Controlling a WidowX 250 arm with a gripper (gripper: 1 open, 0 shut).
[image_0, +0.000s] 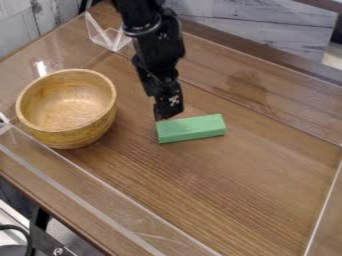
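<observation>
My black gripper (163, 102) hangs from the arm at the top centre, just above and behind a green block (190, 128) lying flat on the wooden table. Its fingers are dark and seem apart, with nothing visible held between them. A round, light wooden bowl (66, 108) sits to the left of the gripper and block.
A small clear container (107, 30) is at the back left. A clear plastic rail lines the left edge. The right and front of the wooden table (234, 195) are bare.
</observation>
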